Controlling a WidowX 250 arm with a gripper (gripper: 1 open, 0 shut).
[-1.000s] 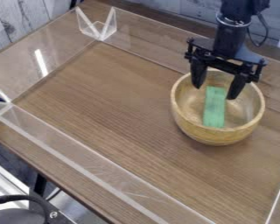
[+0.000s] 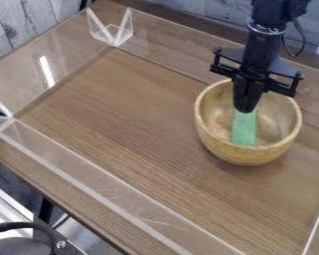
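Observation:
A round wooden bowl (image 2: 215, 144) sits on the right side of the wooden table, with a flat mint-green object (image 2: 243, 127) lying inside it. My black gripper (image 2: 247, 100) reaches down from the top right into the bowl, over the upper end of the green object. Its fingers are close together; whether anything is between them cannot be seen clearly.
The wooden table (image 2: 109, 129) is mostly bare to the left. A clear plastic piece (image 2: 111, 28) stands at the back left. A black coiled item (image 2: 27, 242) lies at the bottom left corner.
My gripper's fingers have drawn together from a wide spread and now sit over the green object's upper end. The bowl has hardly moved.

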